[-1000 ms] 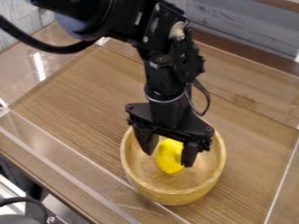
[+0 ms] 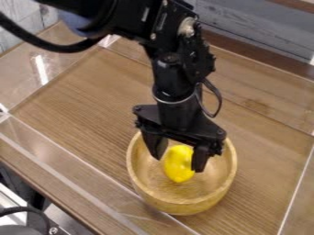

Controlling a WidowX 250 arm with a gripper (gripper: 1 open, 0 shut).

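Note:
A black gripper (image 2: 182, 145) hangs over a light wooden bowl (image 2: 178, 197), its fingers spread and reaching down inside the rim. Between and just below them lies a yellow object (image 2: 179, 167) in the bowl, partly hidden by the gripper. The gripper is open; whether a finger touches the yellow object is not clear.
The wooden tabletop (image 2: 73, 106) is bare to the left and right of the bowl. Its edge runs along the lower left, with cables beyond it. A pale wall or ledge lies along the back right.
The gripper has shifted only slightly over the bowl. The yellow object looks a little differently placed or uncovered between the fingers.

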